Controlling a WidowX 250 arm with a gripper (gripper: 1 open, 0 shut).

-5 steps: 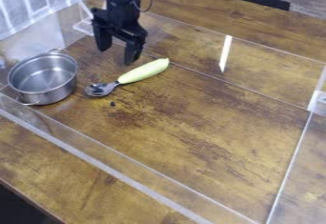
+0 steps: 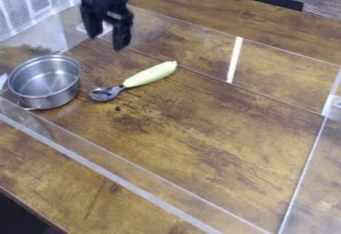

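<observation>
My gripper hangs in the upper left of the camera view, dark and blurred, above and behind the other objects, its fingers apart with nothing visible between them. A steel pot stands at the left. To its right lies a metal spoon with a thick pale yellow-green handle, lying diagonally on the wooden table.
Clear panels or tape strips edge the wooden table on the left, front and right. A short white strip stands at the upper right of centre. The middle and right of the table are free.
My gripper has risen slightly and looks more blurred than before. The pot and spoon have not visibly moved.
</observation>
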